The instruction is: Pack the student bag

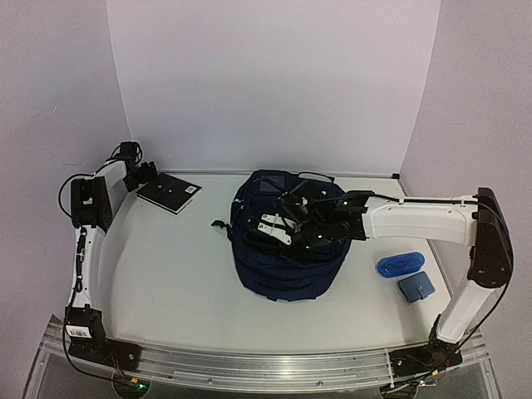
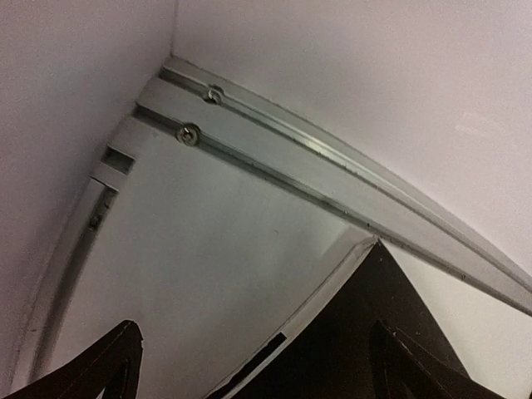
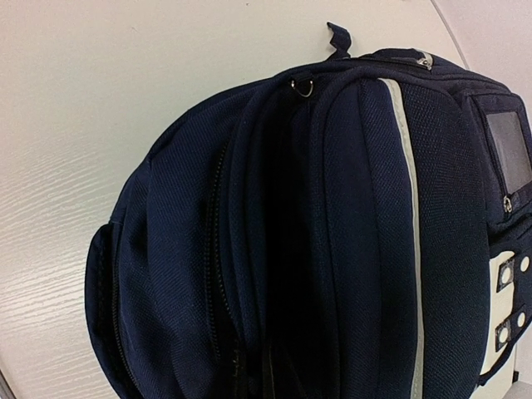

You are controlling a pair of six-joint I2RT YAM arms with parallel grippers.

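Note:
A navy backpack (image 1: 287,278) rests at the middle of the table, its dark opening (image 3: 291,249) parted in the right wrist view. My right gripper (image 1: 283,236) is over that opening; its fingers blend into the dark cloth, so their state is unclear. At the far left corner lies a black notebook (image 1: 169,193) with a pale label, flat on the table. My left gripper (image 1: 146,172) is just beyond the notebook's left side. In the left wrist view its fingers (image 2: 125,362) stand wide apart, the notebook (image 2: 349,332) below them and nothing held.
To the right of the bag lie a blue pencil case (image 1: 401,264) and, nearer the front, a blue-grey wallet-like booklet (image 1: 416,287). Walls close off the back and sides. Apart from the notebook, the table (image 1: 174,283) is bare left of the bag.

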